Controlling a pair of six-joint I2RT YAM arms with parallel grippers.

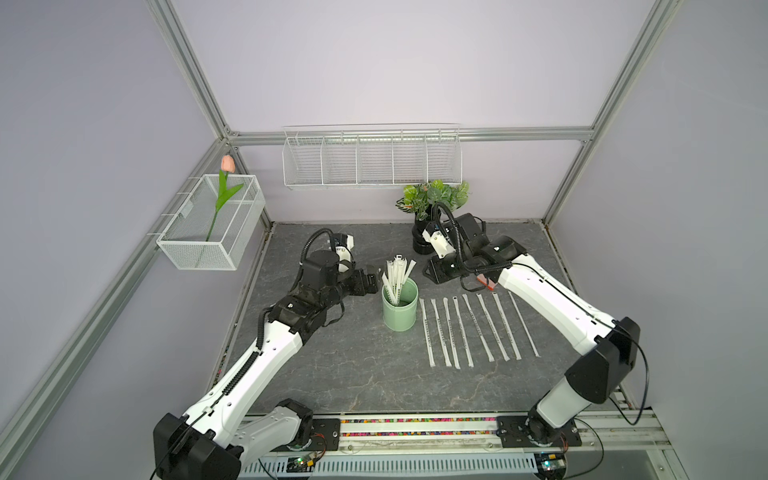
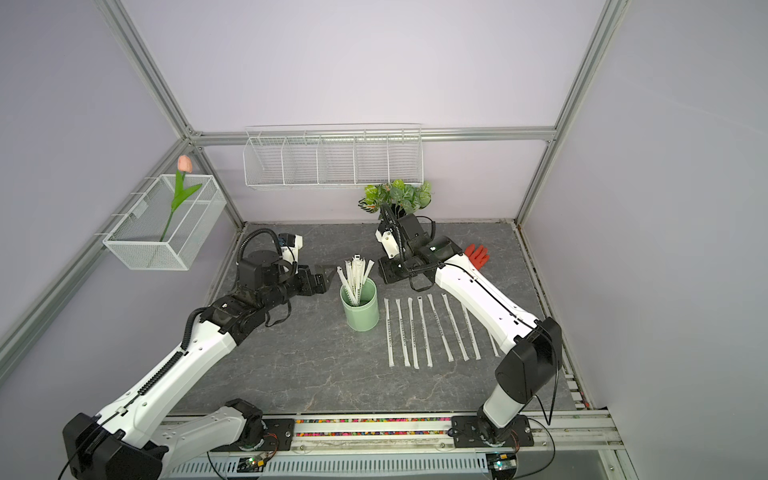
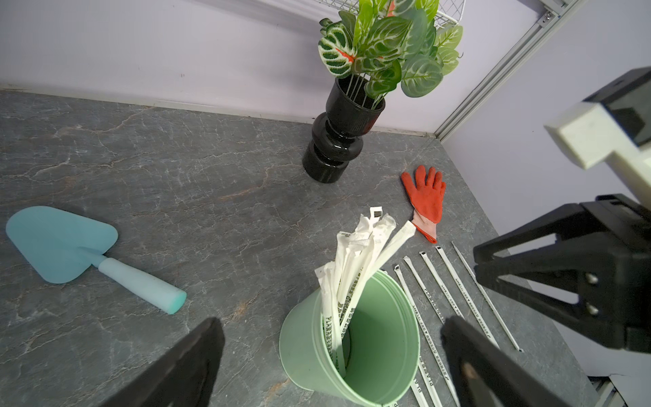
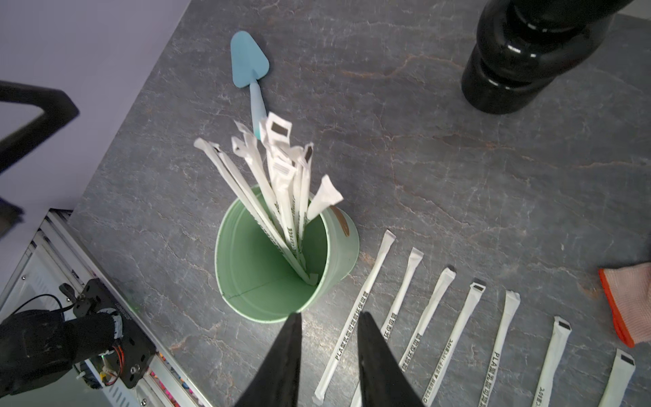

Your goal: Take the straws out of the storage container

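Note:
A green cup [image 1: 399,318] in mid-table holds a bundle of white wrapped straws [image 4: 284,176], tops above the rim. Several more straws [image 4: 352,315] lie side by side to its right on the grey table. My left gripper [image 1: 369,282] hangs just left of the cup, open, its fingers blurred at the bottom of the left wrist view. My right gripper is raised right of the straws in the cup, open with nothing between its fingers.
A black vase with leaves [image 3: 332,149] stands at the back, a red glove [image 3: 425,200] lies at right, a blue trowel [image 3: 61,244] at left. Wire baskets [image 1: 371,157] hang on the walls. The front-left table is clear.

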